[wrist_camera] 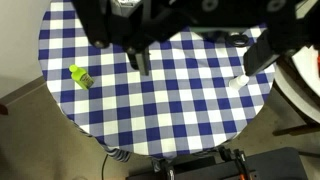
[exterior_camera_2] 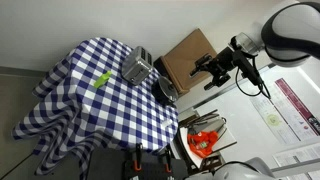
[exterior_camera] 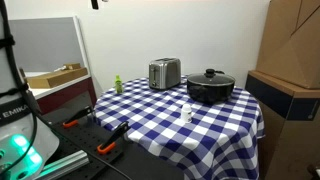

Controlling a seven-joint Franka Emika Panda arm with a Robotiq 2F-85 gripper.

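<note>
My gripper hangs high over the table, its two dark fingers wide apart and mostly bare checkered cloth showing between them. In exterior view 2 the gripper (exterior_camera_2: 200, 65) appears at the end of the arm reaching in from the right. A green bottle (exterior_camera: 118, 84) stands at the table's left; in the wrist view the bottle (wrist_camera: 81, 76) lies to the left of the fingers. A small white item (exterior_camera: 186, 114), perhaps a cup, is near the front. Behind it are a silver toaster (exterior_camera: 164, 73) and a black lidded pot (exterior_camera: 211, 86).
The blue-and-white checkered tablecloth (wrist_camera: 175, 115) is mostly clear in the middle. Cardboard boxes (exterior_camera: 282, 100) stand to the right of the table, and a box (exterior_camera: 58, 76) lies at the left. A red item (exterior_camera_2: 203, 140) sits beyond the table in exterior view 2.
</note>
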